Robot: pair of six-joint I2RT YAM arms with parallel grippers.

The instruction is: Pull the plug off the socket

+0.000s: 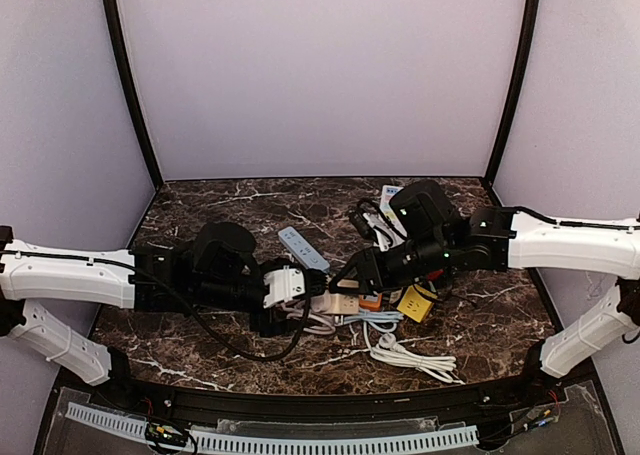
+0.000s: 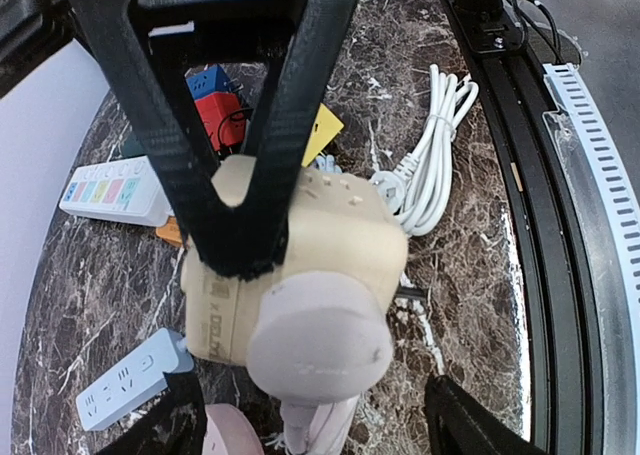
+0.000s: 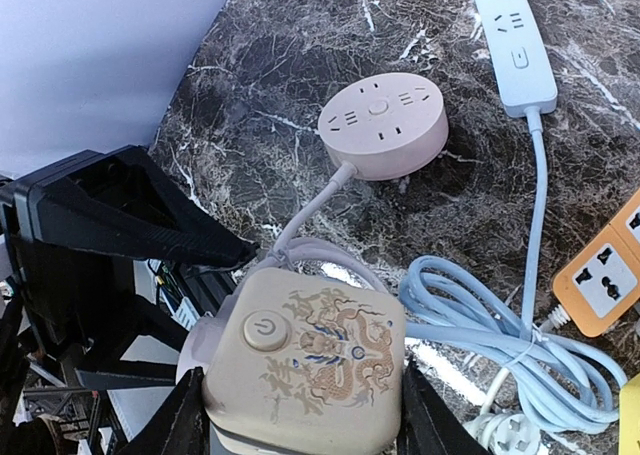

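The cream socket block, with a dragon print and a round button, is held by my right gripper, shut on its two sides. A pale round plug is seated in the block's face, its cord hanging down in the left wrist view. My left gripper is open, its fingers spread to either side of the plug with gaps showing. From the right wrist view, the left gripper reaches in from the left around the plug. In the top view both grippers meet at mid-table and largely cover the plug.
A round pink power strip with a cord and a blue-grey strip lie on the marble table. Coiled blue cable, an orange strip and a white cable bundle crowd the right side. The left front is clear.
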